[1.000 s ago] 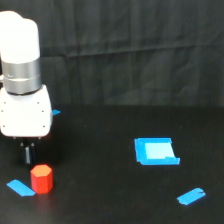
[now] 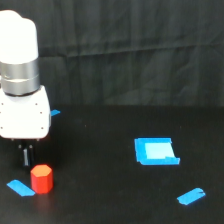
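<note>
A red block with a hexagonal face [image 2: 41,180] stands on the black table at the lower left. My white and grey arm comes down from the upper left, and its dark gripper [image 2: 28,156] hangs just behind the block and slightly to its left. The fingers are dark against a dark ground, so whether they are open or shut is unclear. No object shows between them.
A white square bordered by blue tape [image 2: 158,151] lies right of centre. Blue tape strips lie left of the block [image 2: 20,187] and at the far right [image 2: 191,196]. The table between the block and the square is clear. A black curtain [image 2: 130,55] hangs behind.
My gripper has come down slightly and shifted a little to the left. The red block has not moved.
</note>
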